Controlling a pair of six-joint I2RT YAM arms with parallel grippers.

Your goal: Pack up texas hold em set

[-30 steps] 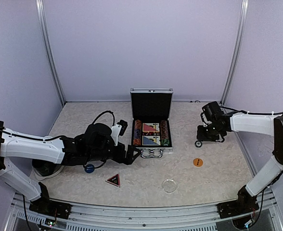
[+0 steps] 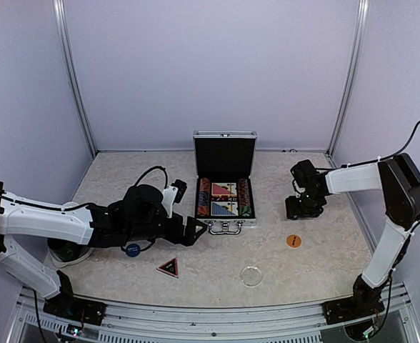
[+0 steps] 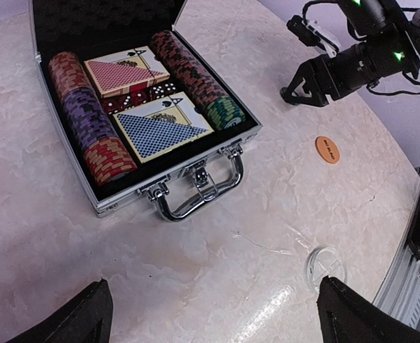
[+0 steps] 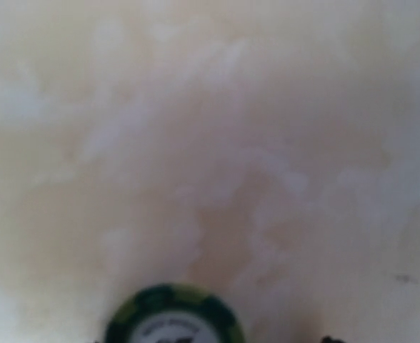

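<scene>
An open silver case (image 2: 224, 221) at the back centre holds chip rows, two card decks (image 3: 160, 128) and dice. My right gripper (image 2: 296, 213) is low on the table right of the case, open over a loose green chip (image 4: 174, 307), which the top view hides. My left gripper (image 2: 194, 230) hovers open at the case's front left, nothing between its fingers. An orange button (image 2: 293, 241), a triangular marker (image 2: 168, 267), a blue disc (image 2: 133, 250) and a clear disc (image 2: 251, 276) lie on the table.
A white-rimmed container with dark contents (image 2: 66, 250) is at the left, partly under the left arm. The front middle of the table is mostly clear. Walls enclose the back and sides.
My right gripper has moved forward and down, covering the small chip that showed below it in the top view. The left arm is almost still.
</scene>
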